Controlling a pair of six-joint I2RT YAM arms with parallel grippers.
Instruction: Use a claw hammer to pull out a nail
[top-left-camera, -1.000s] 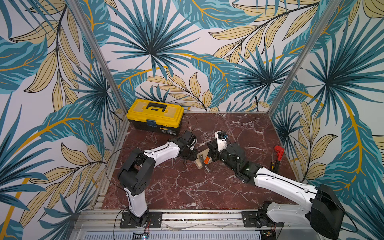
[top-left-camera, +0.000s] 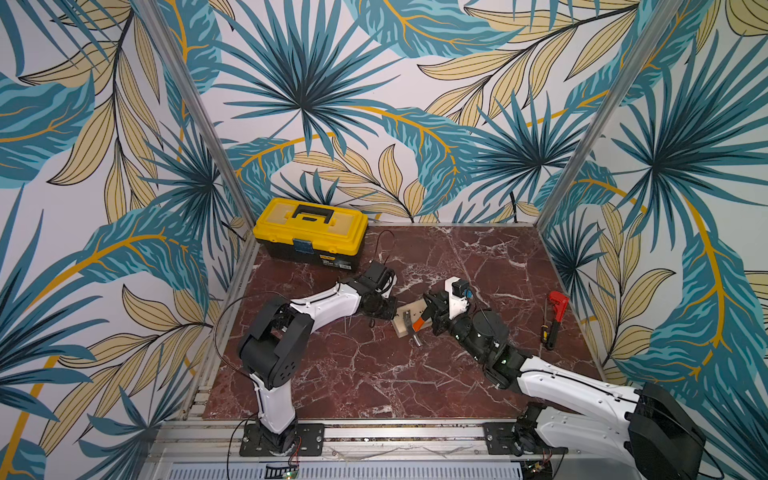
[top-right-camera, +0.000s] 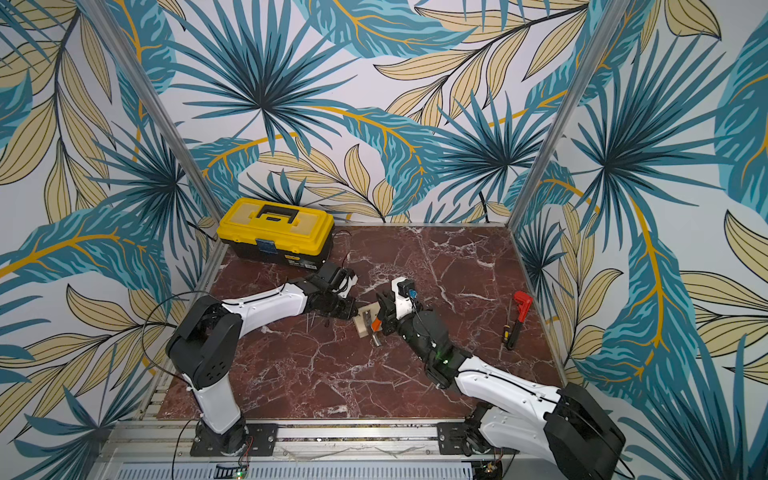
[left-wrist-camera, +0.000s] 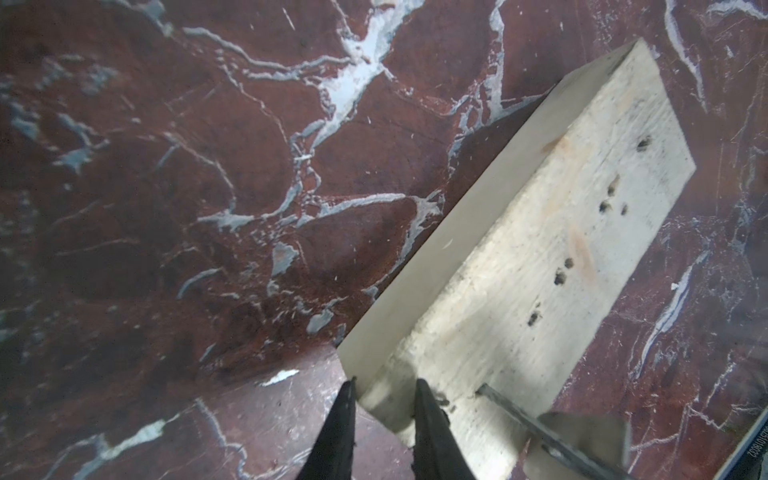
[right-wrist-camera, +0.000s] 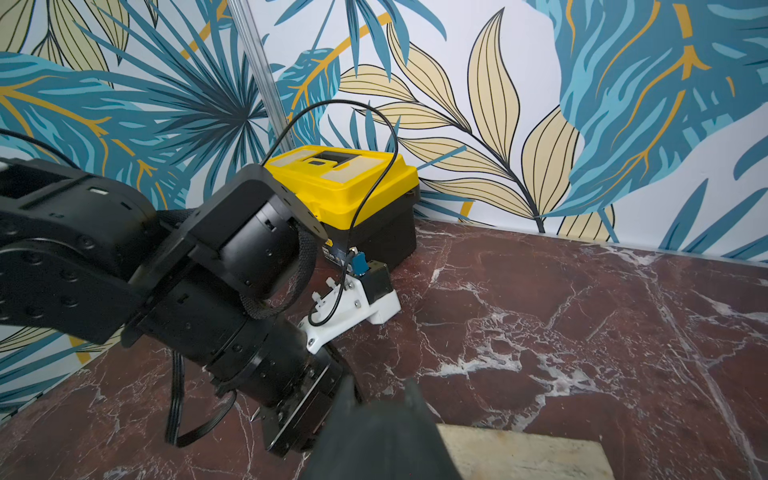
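A pale wooden block (top-left-camera: 401, 326) lies on the table between the arms. My right gripper (top-left-camera: 433, 313) is shut on the orange handle (top-left-camera: 419, 323) of the claw hammer, whose metal head (top-left-camera: 415, 338) is over the block. In the left wrist view a thin grey metal piece (left-wrist-camera: 528, 420) meets the wood; I cannot tell whether it is nail or claw. My left gripper is open, its fingertips apart at the near end of the block (left-wrist-camera: 512, 304). The hammer's dark handle end shows between the right gripper's fingers in its wrist view.
A yellow and black toolbox (top-left-camera: 310, 228) stands at the back left, behind the left arm. Far to the right lies a red-handled tool (top-left-camera: 553, 316). The back right and front of the marble table (top-left-camera: 480, 248) are clear.
My right gripper has come a little to the right and toward the front, its wrist turning, with the hammer shifting slightly along. The left arm has barely moved.
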